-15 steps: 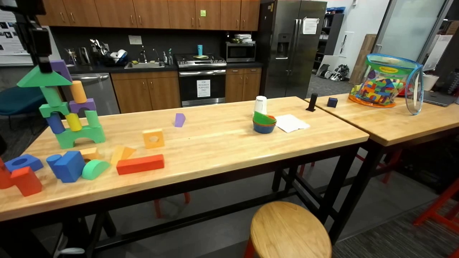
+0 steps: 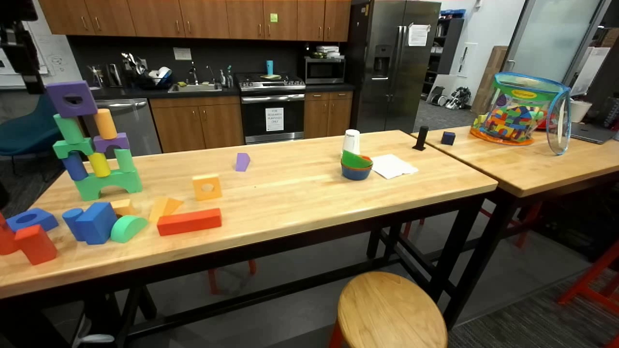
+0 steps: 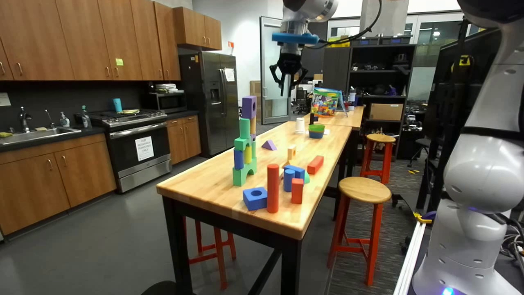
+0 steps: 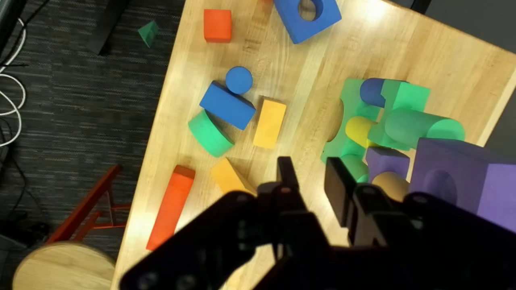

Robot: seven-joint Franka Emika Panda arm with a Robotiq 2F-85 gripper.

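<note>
My gripper is open, with an empty gap between its fingers. It hangs high above the table, as exterior view 2 also shows. Beside it stands a tower of blocks with a green arch (image 2: 110, 184) at its base and a purple block with a round hole (image 2: 72, 98) on top. In the wrist view, the tower is to the right of the fingers. A green triangular block (image 4: 148, 33) lies on the dark carpet, off the table's edge.
Loose blocks lie near the tower: a blue block (image 4: 227, 105), a green half-round (image 4: 210, 133), a long red block (image 4: 170, 208) and several others. Farther along are stacked bowls (image 2: 355, 165) and a white cup (image 2: 351, 142). Between, the tabletop is mostly clear.
A second ago a green triangular block hung under my gripper, level with the tower's top. Now the gripper is farther left in exterior view 1, without that block. The tower still stands.
</note>
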